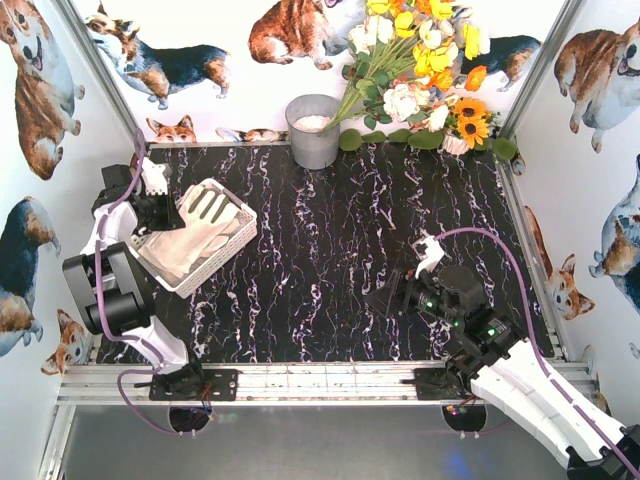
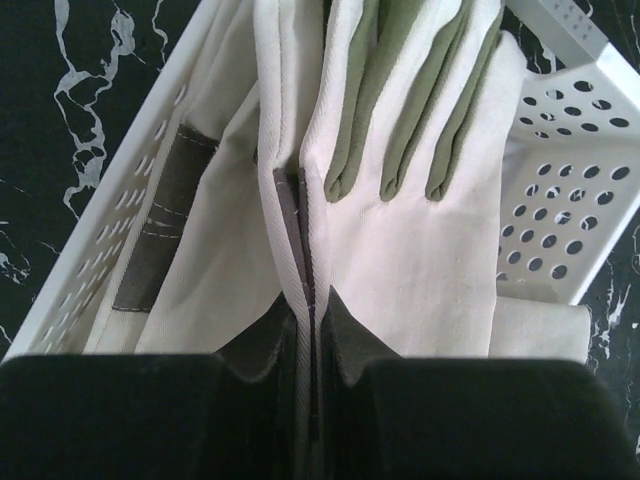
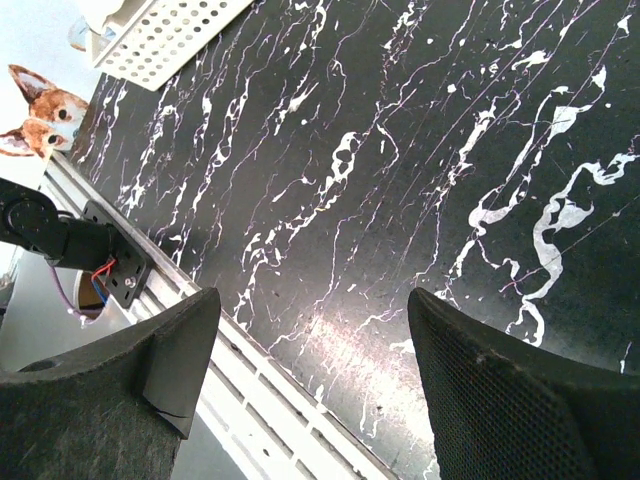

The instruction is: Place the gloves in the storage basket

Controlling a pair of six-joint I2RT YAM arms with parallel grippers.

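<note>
At the left of the top view stands the white perforated basket (image 1: 208,268), with cream and olive gloves lying in it. My left gripper is shut on a pinched fold of the upper glove (image 2: 410,255), low over the basket. That glove's body and olive-lined fingers spread over the basket; one cream part hangs out past the perforated wall in the left wrist view. Another glove (image 2: 205,275) with a grey cuff band lies beneath, along the left wall. Over bare table at the right, my right gripper is open, nothing between its fingers.
A grey bucket (image 1: 314,146) stands at the back, with a large bunch of flowers (image 1: 425,85) leaning out to its right. The dark marbled table (image 1: 300,260) is clear between the basket and my right arm. A metal rail (image 1: 320,380) runs along the front edge.
</note>
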